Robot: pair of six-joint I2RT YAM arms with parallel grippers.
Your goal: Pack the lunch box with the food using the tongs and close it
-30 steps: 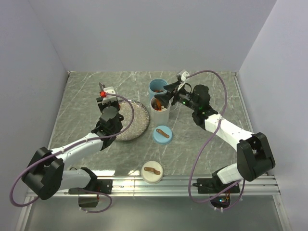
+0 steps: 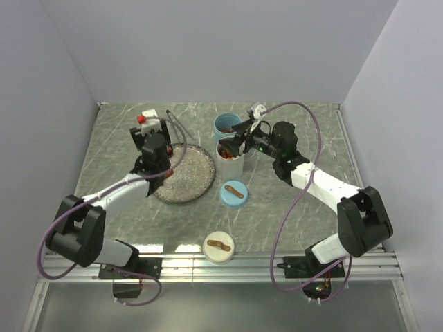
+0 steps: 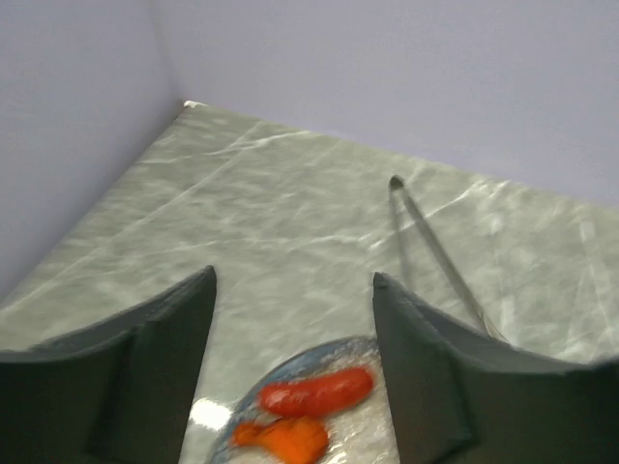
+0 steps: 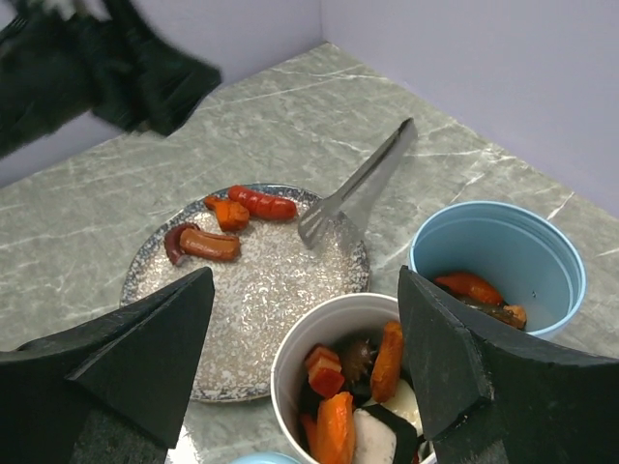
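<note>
Metal tongs (image 4: 363, 184) rest on the rim of the speckled plate (image 2: 197, 180), their handle end on the table beyond it. My left gripper (image 2: 151, 131) stands above the plate's far left side, apart from the tongs. Its fingers (image 3: 174, 333) are spread, with nothing between them in the left wrist view. On the plate lie a red sausage (image 4: 261, 202), an orange piece (image 4: 232, 215) and a brown sausage (image 4: 210, 245). My right gripper is open over the white container (image 2: 230, 166), which holds mixed food. Behind it, the blue container (image 4: 498, 237) has a few pieces inside.
A blue lid (image 2: 234, 194) with a brown handle lies in front of the white container. Nearer the front edge is a cream lid (image 2: 219, 247). Bare table (image 2: 284, 228) extends to the right, and the far left is also clear.
The left gripper has let go of the tongs and shifted slightly left and back. The tongs, earlier in its fingers, have tipped over to the right. The right arm has hardly moved.
</note>
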